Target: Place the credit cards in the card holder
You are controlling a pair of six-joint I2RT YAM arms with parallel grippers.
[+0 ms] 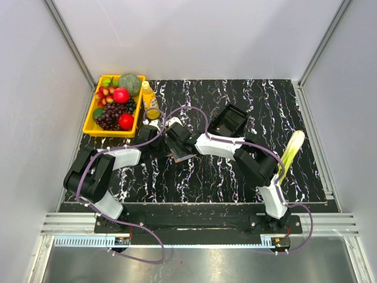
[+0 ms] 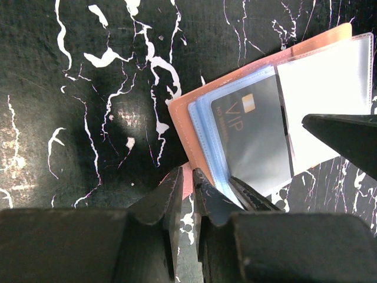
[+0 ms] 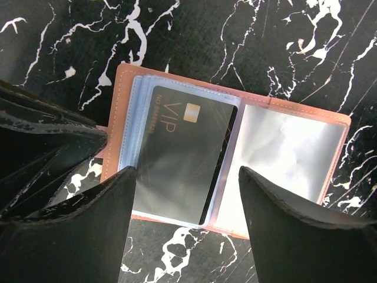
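The tan card holder (image 2: 184,122) lies open on the marble table, with blue sleeves and a dark VIP card (image 2: 252,133) (image 3: 181,150) on one side and a white panel (image 3: 277,165) on the other. My left gripper is at the holder's edge, fingertips close together by a tan tab; whether it grips that is unclear. My right gripper is over the VIP side, fingers apart, one tip at the card's edge beside the left gripper. In the top view both grippers largely hide the holder.
A yellow fruit basket (image 1: 89,127) and yellow bottle (image 1: 147,94) stand at back left. A black box (image 1: 232,115) is behind the right arm, a pale vegetable (image 1: 291,150) at the right. The front table area is clear.
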